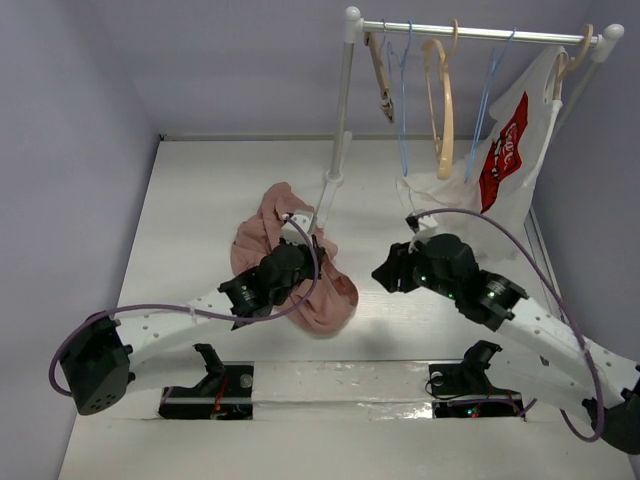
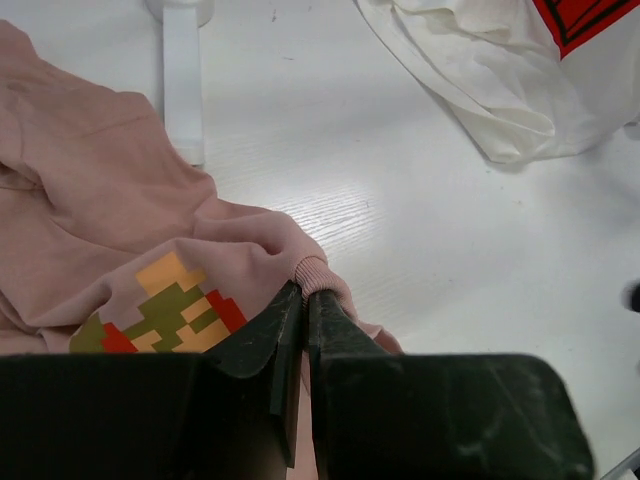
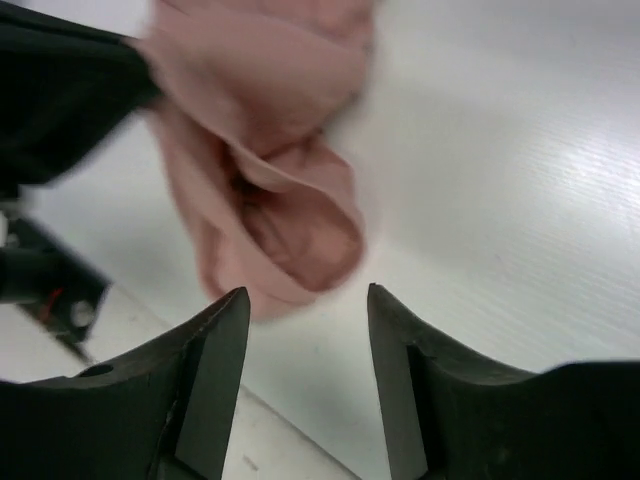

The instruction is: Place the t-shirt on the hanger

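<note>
A pink t-shirt (image 1: 335,300) lies crumpled on the table at centre-left, partly under my left arm. My left gripper is shut on its ribbed collar (image 2: 318,275); a pixel print in green, orange and red shows beside it. To the right of the shirt, my right gripper (image 1: 380,277) stands apart over bare table. Its fingers (image 3: 225,350) are parted with nothing between them, and the shirt appears blurred beyond. A light wooden hanger (image 1: 446,125) hangs empty on the rack's rail (image 1: 480,33).
Blue hangers (image 1: 403,110) and another wooden hanger (image 1: 380,75) share the rail. A white shirt with a red print (image 1: 503,150) hangs at the right, its hem on the table. The rack's left leg (image 1: 335,150) stands close behind the pink shirt.
</note>
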